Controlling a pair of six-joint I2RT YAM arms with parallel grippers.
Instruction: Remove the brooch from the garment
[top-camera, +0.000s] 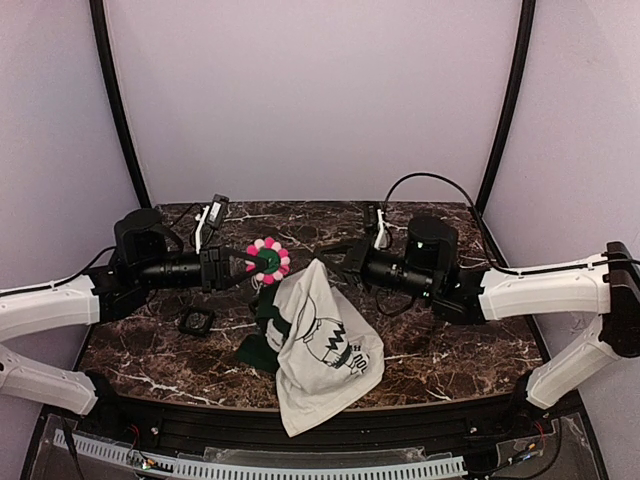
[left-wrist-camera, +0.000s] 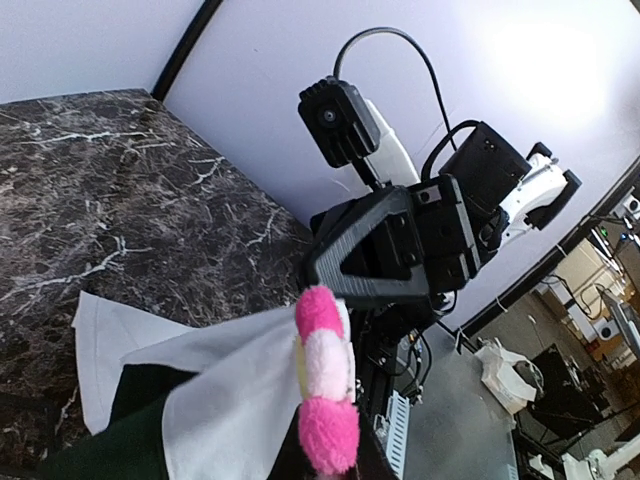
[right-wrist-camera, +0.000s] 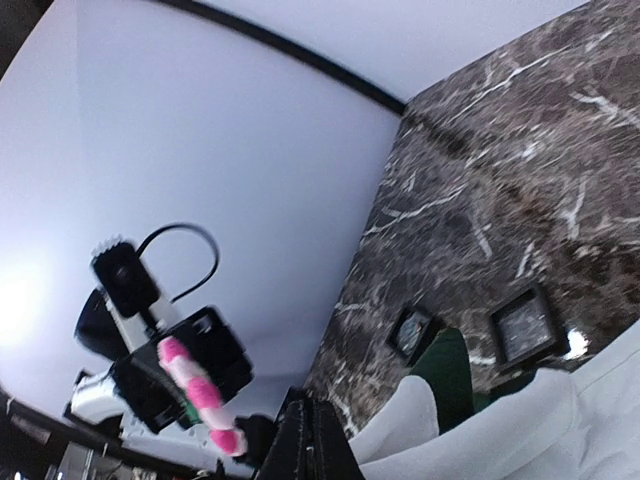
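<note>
The brooch, a pink and white flower with a green centre (top-camera: 270, 258), is apart from the garment, with my left gripper (top-camera: 257, 264) shut on it. Seen edge-on in the left wrist view, the flower (left-wrist-camera: 329, 375) stands between me and the other arm. My right gripper (top-camera: 325, 257) is shut on the peak of the white garment (top-camera: 320, 350), which hangs from it down to the table. Printed dark figures and a dark green part show on the cloth. The right wrist view shows the shut fingers (right-wrist-camera: 310, 440) with white cloth (right-wrist-camera: 500, 430) beside them.
A small black square object (top-camera: 196, 320) lies left of the garment; the right wrist view shows a pair of dark square pieces, one of them a frame (right-wrist-camera: 527, 325). The dark marble tabletop (top-camera: 450, 360) is clear on the right and at the back.
</note>
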